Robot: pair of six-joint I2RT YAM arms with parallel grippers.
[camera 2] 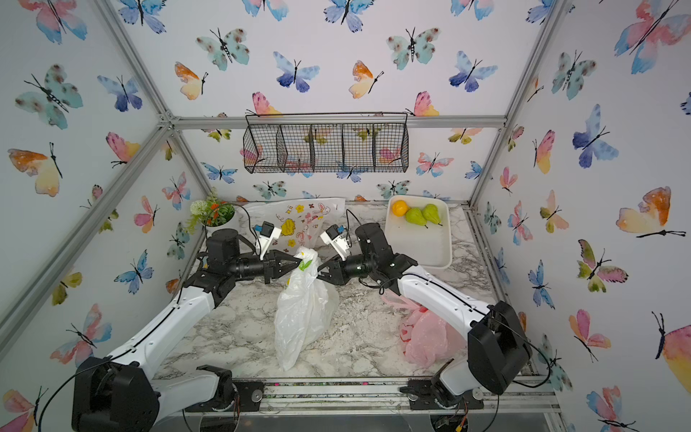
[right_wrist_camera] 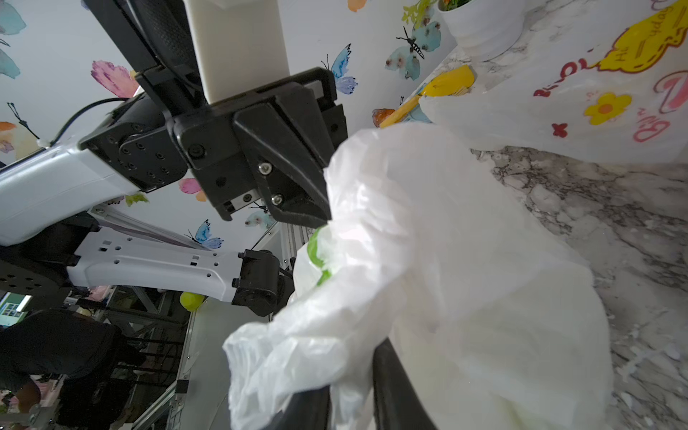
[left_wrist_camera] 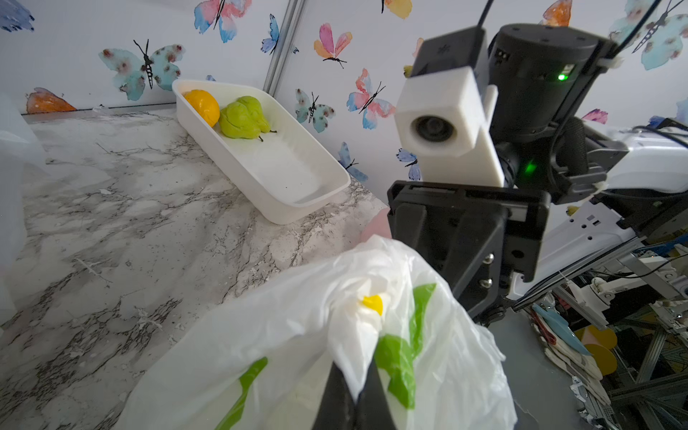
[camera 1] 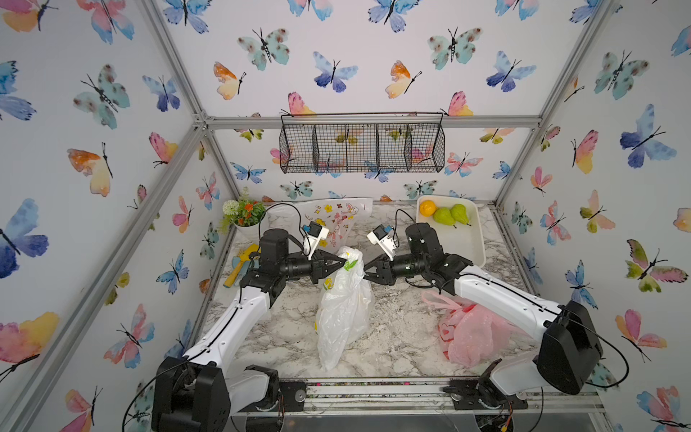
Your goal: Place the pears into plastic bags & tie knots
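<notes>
A white plastic bag [camera 1: 345, 309] with green and yellow print hangs upright over the table's middle. Pinched between the fingers of my left gripper is a gathered fold of its plastic, and that gripper is shut. From the right, my right gripper reaches the bag's upper part; its fingers stand apart with crumpled white plastic between them. Two green pears [camera 1: 450, 215] lie beside an orange [camera 1: 427, 208] in the white tray [camera 1: 471, 244] at the back right. What the bag holds is hidden.
A pink plastic bag [camera 1: 471, 334] rests at the front right, below the right arm. Flat printed plastic [camera 2: 288, 223] lies at the back. A flower pot [camera 2: 219, 218] and a yellow tool [right_wrist_camera: 448, 82] stand toward the left edge. Marble tabletop [camera 1: 280, 338] is bare front left.
</notes>
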